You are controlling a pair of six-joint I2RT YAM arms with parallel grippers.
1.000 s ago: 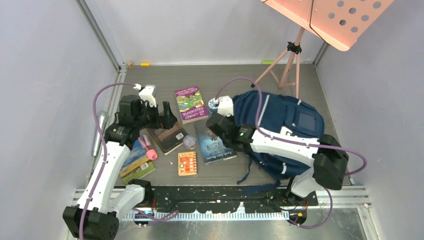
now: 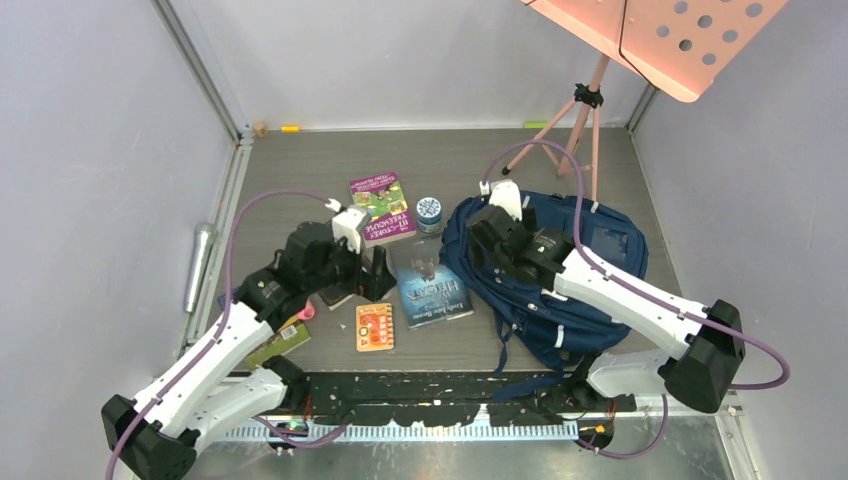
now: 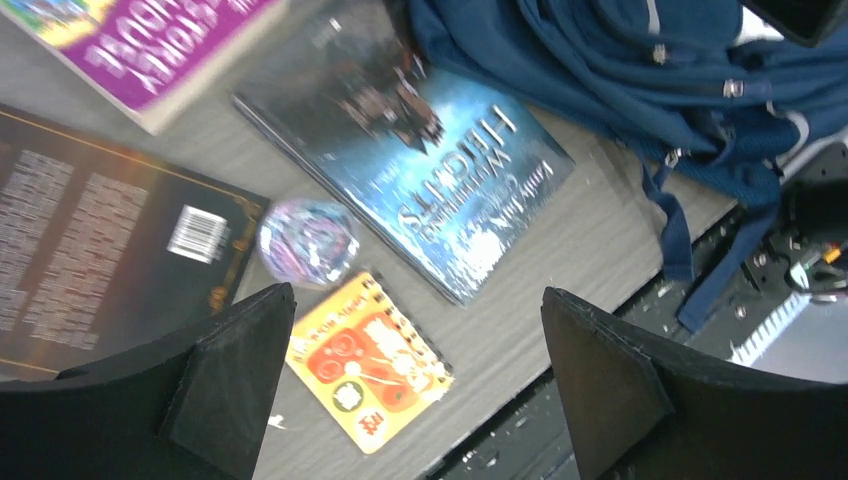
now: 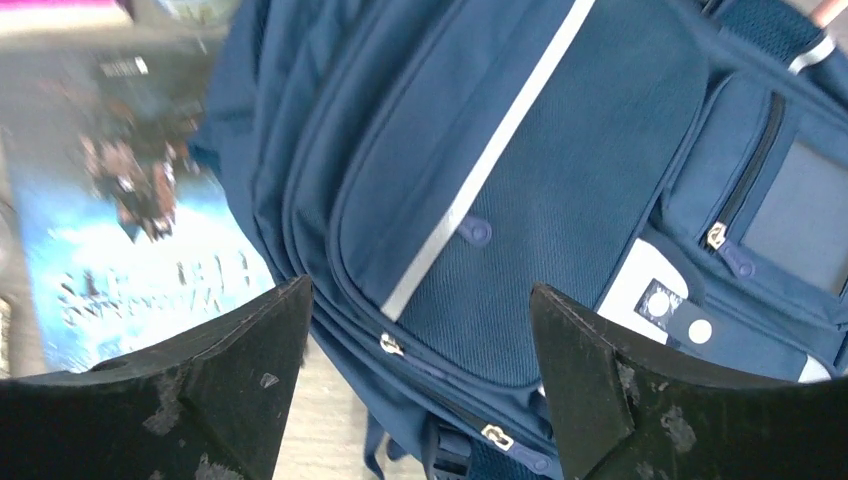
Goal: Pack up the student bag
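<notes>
A dark blue backpack (image 2: 575, 240) lies on the right of the table, its white-trimmed pocket facing up. Over its left part hangs my right gripper, open, the bag fabric below it with nothing held. My left gripper stands open and empty above the books. Below it, the left wrist view holds the Wuthering Heights book (image 3: 430, 160), a dark book with a barcode (image 3: 100, 240), a small clear round object (image 3: 308, 242) and an orange spiral notebook (image 3: 370, 362). A purple book (image 2: 382, 208) lies farther back.
A patterned round tin (image 2: 428, 212) stands between the purple book and the bag. At left, a green book (image 2: 278, 345) and a pink item (image 2: 306, 311) are partly under the left arm. A pink tripod stand (image 2: 583, 120) rises behind the bag.
My left gripper has moved right, now covering much of the dark book and the clear round object in the top view. My right gripper has shifted right, from the Wuthering Heights book onto the bag.
</notes>
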